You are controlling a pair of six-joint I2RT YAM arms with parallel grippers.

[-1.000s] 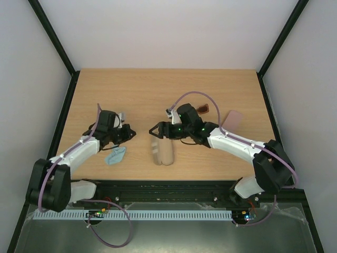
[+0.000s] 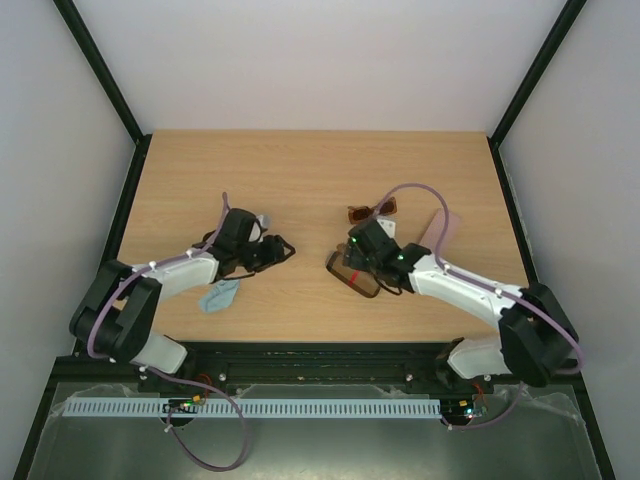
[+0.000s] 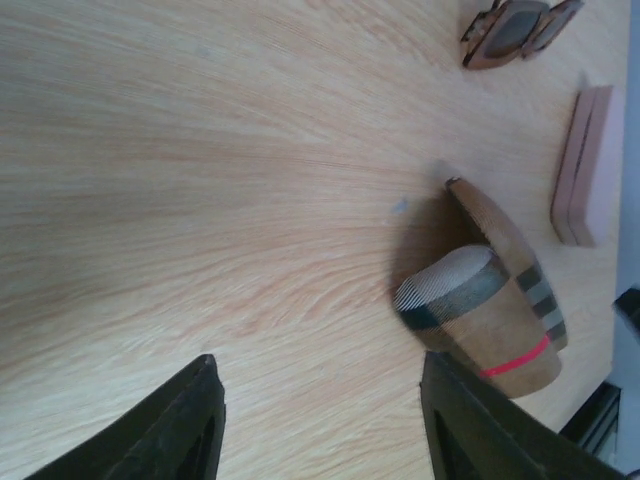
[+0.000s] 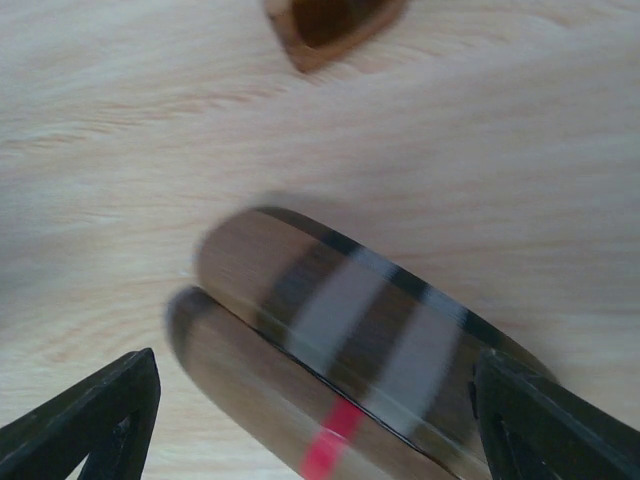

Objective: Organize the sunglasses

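Note:
Folded sunglasses (image 2: 386, 208) lie at the back right of centre, seen also at the top of the left wrist view (image 3: 510, 35). A plaid sunglasses case (image 2: 352, 281) with a red stripe lies open just under my right gripper (image 2: 357, 250), whose fingers flank it, part open, in the right wrist view (image 4: 310, 420). My left gripper (image 2: 285, 250) hangs left of the case, fingers apart with nothing between them (image 3: 320, 410).
A pink case (image 2: 442, 230) lies at the right behind the right arm. A light blue cloth (image 2: 219, 298) lies by the left arm. The back and middle of the table are mostly clear.
The plaid case has shifted right and turned diagonal. My right gripper has moved right over it and turned; my left gripper has moved right, toward the middle.

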